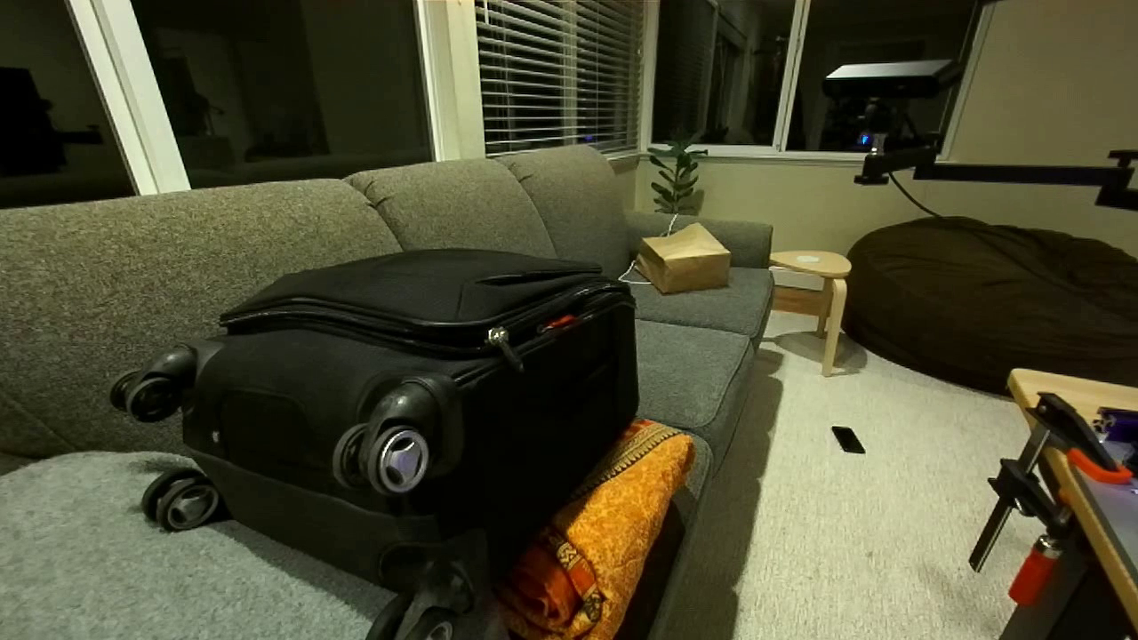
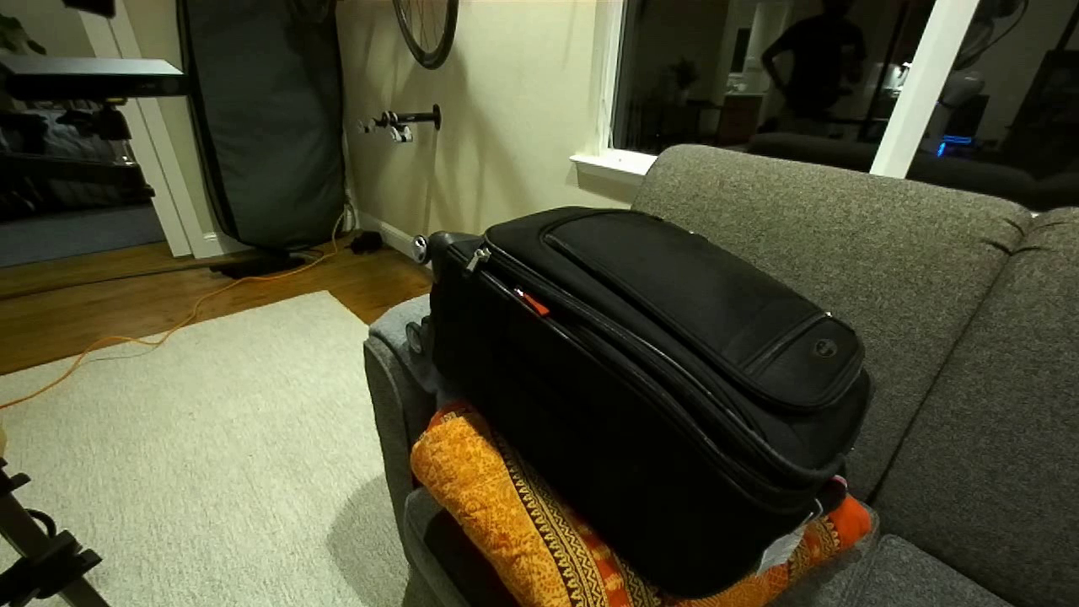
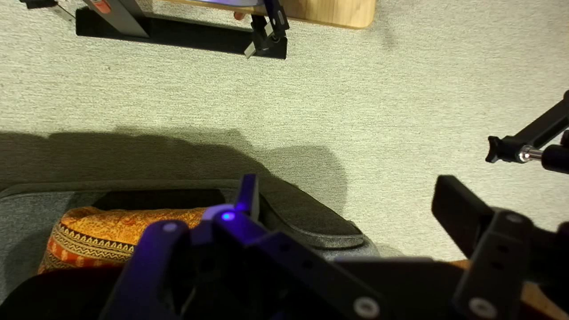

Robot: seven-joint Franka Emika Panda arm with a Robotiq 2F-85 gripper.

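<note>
My gripper shows at the bottom of the wrist view, its fingers [image 3: 246, 196] spread wide and only carpet and sofa edge visible in the gap. A black wheeled suitcase [image 1: 427, 293] lies on the grey sofa in exterior view 1; exterior view 2 shows the suitcase [image 2: 647, 303] from another side. Under it is a folded orange patterned blanket [image 1: 629, 523], partly covered. The same blanket [image 3: 114, 224] appears at lower left in the wrist view. Neither exterior view shows the gripper.
A brown paper bag [image 1: 685, 260] sits at the sofa's far end. A black phone [image 1: 848, 439] lies on the carpet. At right are a clamped table edge [image 1: 1024, 386], a small stool [image 1: 816, 262] and a beanbag [image 1: 992, 299]. Most carpet is clear.
</note>
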